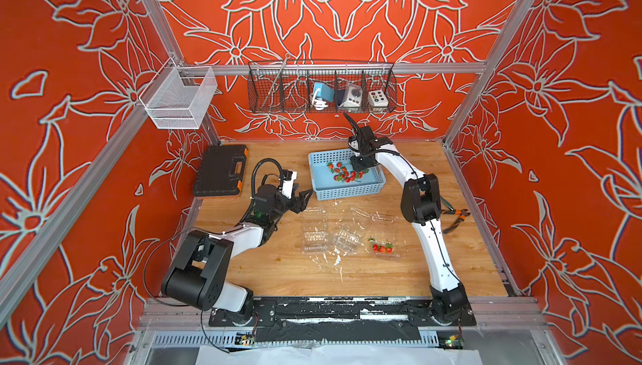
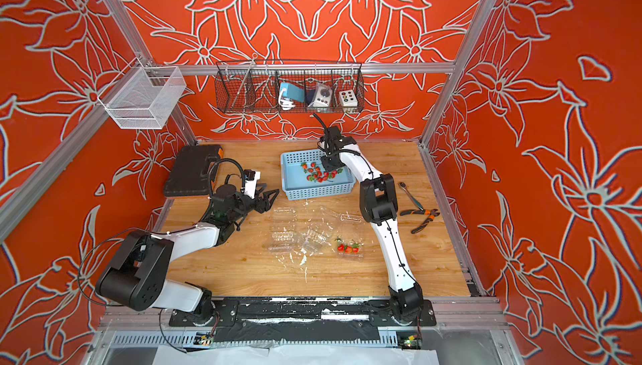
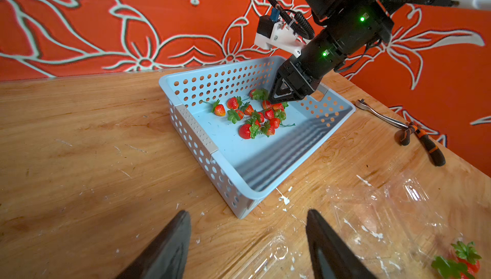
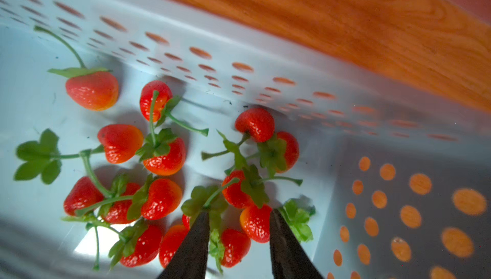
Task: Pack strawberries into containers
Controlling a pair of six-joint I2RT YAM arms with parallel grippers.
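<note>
Loose strawberries (image 4: 162, 198) with green stems lie in the light blue perforated basket (image 3: 240, 193), mostly toward its middle and right end. My right gripper reaches down into the basket's right end; its fingers are apart, and a strawberry (image 4: 254, 222) shows in the gap, not gripped. Clear plastic containers (image 1: 347, 241) lie on the table in front of the basket, and the rightmost one holds a few strawberries (image 1: 382, 248). Left of the basket, above the wood, my left gripper stands open with nothing between its fingers.
Pliers (image 2: 421, 218) and another tool (image 2: 410, 194) lie on the right side of the table. A black case (image 1: 220, 169) sits at the back left. A wire basket (image 1: 321, 87) hangs on the back wall. Bare wood lies left of the blue basket.
</note>
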